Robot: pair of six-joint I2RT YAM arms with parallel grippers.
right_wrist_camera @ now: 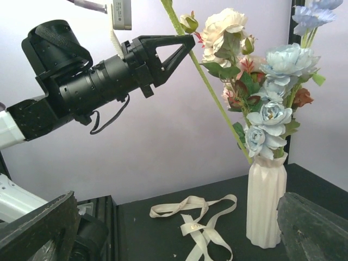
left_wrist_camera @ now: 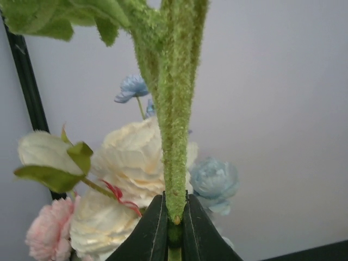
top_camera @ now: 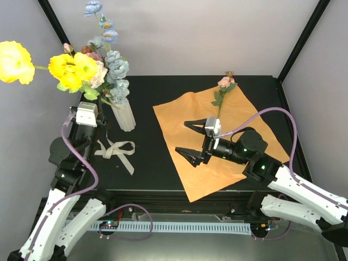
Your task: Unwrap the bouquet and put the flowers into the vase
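Note:
In the top view my left gripper [top_camera: 89, 109] is raised at the left, beside the white vase [top_camera: 122, 114], shut on a green flower stem [left_wrist_camera: 176, 152] of the yellow flowers [top_camera: 73, 70]. In the right wrist view that stem slants down toward the mouth of the vase [right_wrist_camera: 263, 206], which stands upright holding white, pink and blue flowers [right_wrist_camera: 272, 119]. My right gripper [top_camera: 187, 141] stands open over the orange paper, nothing between its fingers.
A pink rose [top_camera: 225, 82] lies on the orange paper [top_camera: 255, 141] at the right. A cream ribbon [top_camera: 117, 150] lies on the black table in front of the vase.

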